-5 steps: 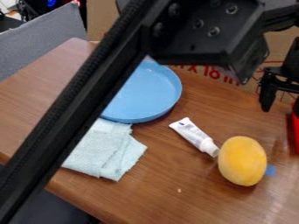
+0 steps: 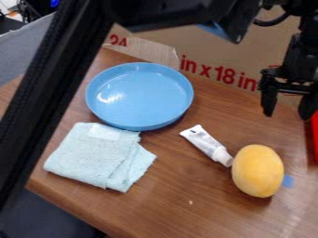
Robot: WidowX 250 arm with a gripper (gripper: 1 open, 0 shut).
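Note:
My black gripper is at the upper right with its fingers apart and pointing down, nothing between them, above the right part of the table. A blue plate lies at the upper left of the wooden table. A folded pale blue cloth is below it. A white tube lies in the middle, beside a yellow oval fruit-like object. A red object at the right edge is mostly out of view.
A cardboard box stands along the back. A dark arm link crosses the top and left side, hiding part of the table. The front middle of the table is clear.
The arm link has moved up and left, uncovering more of the plate and cardboard. The gripper has shifted slightly; the objects on the table lie where they were.

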